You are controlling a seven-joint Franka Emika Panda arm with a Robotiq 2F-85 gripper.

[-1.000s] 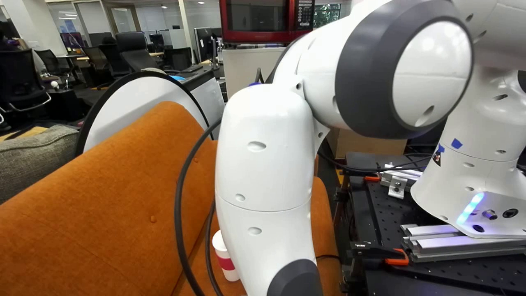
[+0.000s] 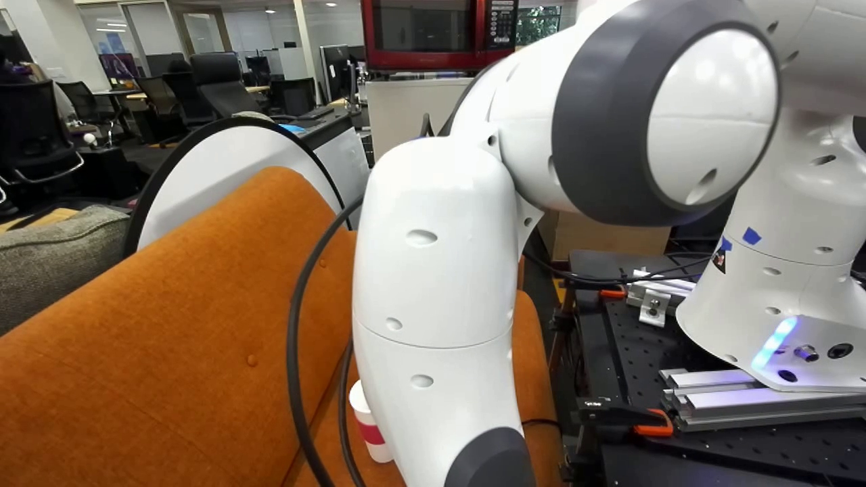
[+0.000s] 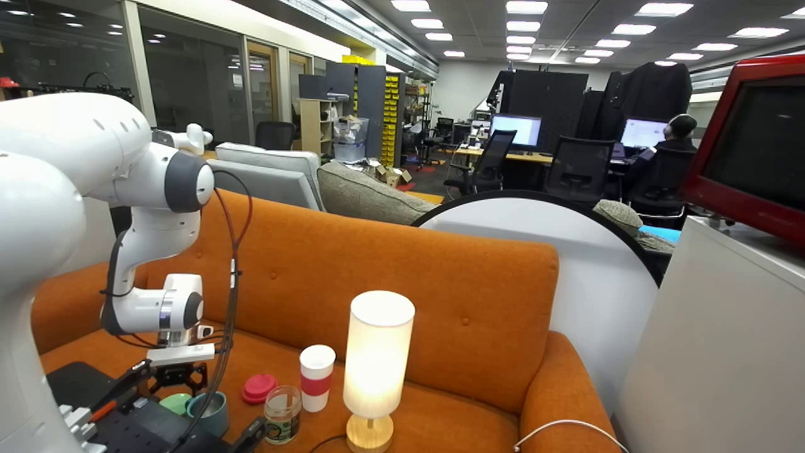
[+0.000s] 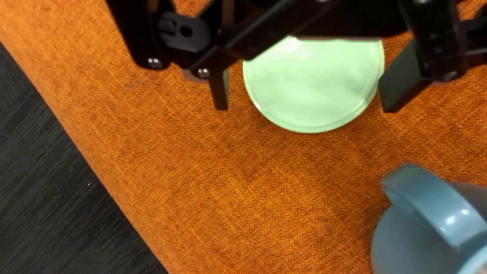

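In the wrist view a round pale green lid or dish (image 4: 315, 86) lies on the orange couch seat, its far part hidden behind the gripper's body. My gripper is open above it, one finger to each side, with nothing held; the right fingertip appears close to the green rim. A blue mug (image 4: 411, 237) stands at the lower right of that view, handle toward the green piece. From the second exterior view, the gripper (image 3: 177, 386) hangs low over the seat by the green piece (image 3: 176, 404) and the mug (image 3: 215, 415). The first exterior view hides the gripper behind the arm.
Close by on the couch are a red lid (image 3: 260, 387), a glass jar (image 3: 282, 415), a white cup with a red band (image 3: 317, 381) and a lit lamp (image 3: 379, 355). The couch backrest (image 3: 453, 302) rises behind. A dark surface (image 4: 54, 196) borders the seat edge.
In the first exterior view, the arm's lower part has shifted very slightly to the right. The couch and the white cup look unchanged.
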